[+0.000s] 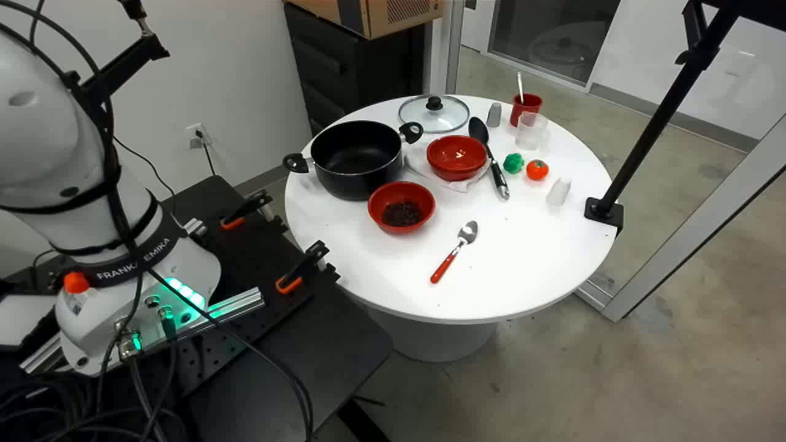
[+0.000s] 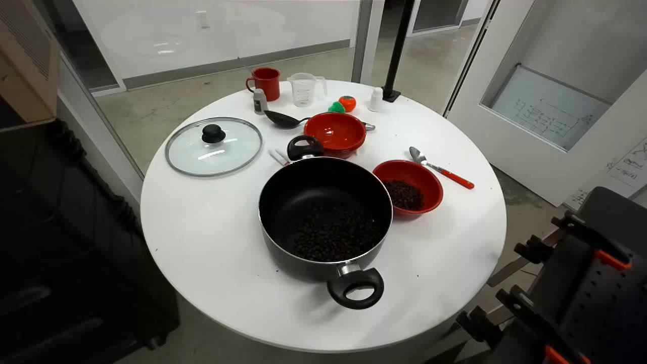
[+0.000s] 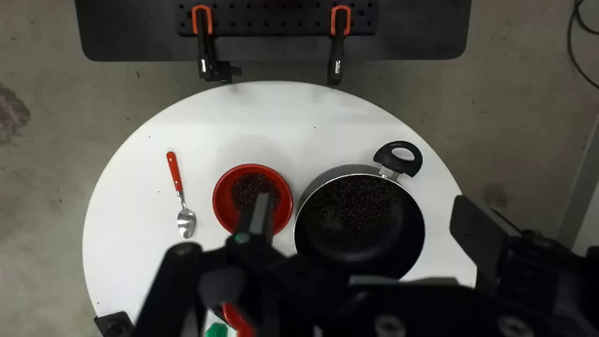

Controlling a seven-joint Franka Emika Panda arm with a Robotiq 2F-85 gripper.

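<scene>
In the wrist view my gripper stands open, its two fingers wide apart and nothing held between them. Well below it is the black pot, upright on the round table with dark beans lying on its bottom. Beside the pot rests a red bowl holding more dark beans; one finger partly covers this bowl in the wrist view. A second red bowl looks empty and sits on a white cloth. Neither exterior view takes in the gripper.
A spoon with a red handle lies on the table, whose front is otherwise clear. Farther back are a glass lid, black ladle, red mug, clear measuring cup, shakers, a tomato and green piece.
</scene>
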